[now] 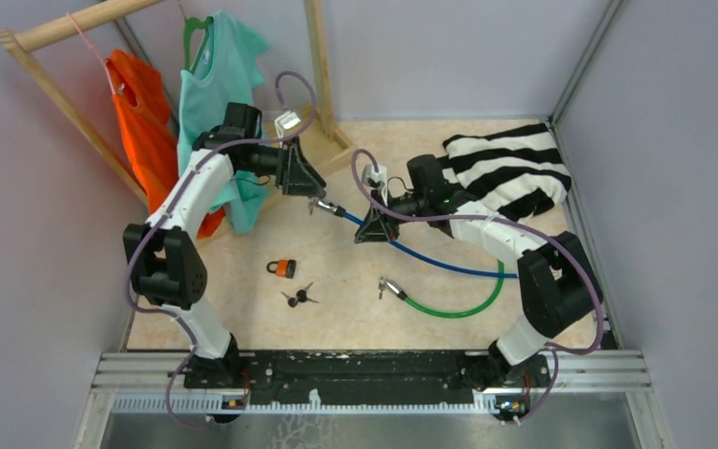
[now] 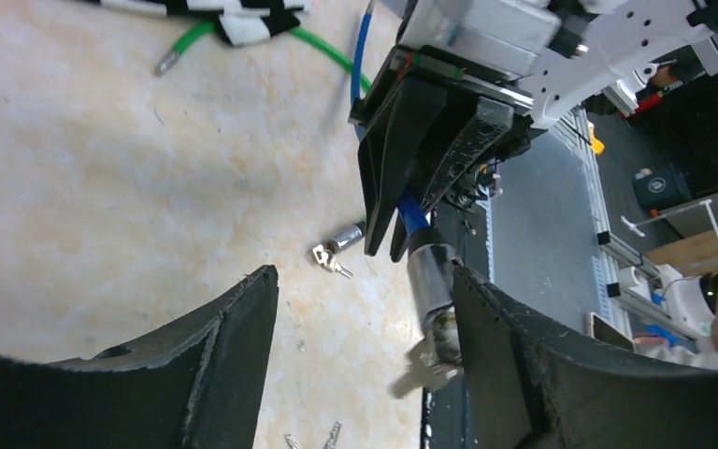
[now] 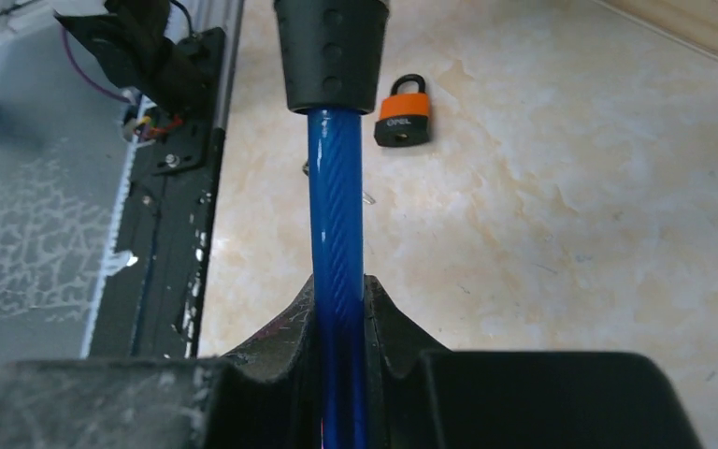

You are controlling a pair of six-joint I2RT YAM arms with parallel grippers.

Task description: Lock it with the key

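My right gripper is shut on a blue cable, whose metal lock end with a key hanging from it points toward my left gripper. That lock end appears just beyond the fingers in the left wrist view, its key blurred. My left gripper is open above and behind it, nothing seen between its fingers. A green cable lock with keys lies on the table at the front right. An orange-black padlock lies at the left, with loose keys in front of it.
A striped cloth lies at the back right. A wooden rack with orange and teal shirts stands at the back left. The front middle of the table is mostly clear.
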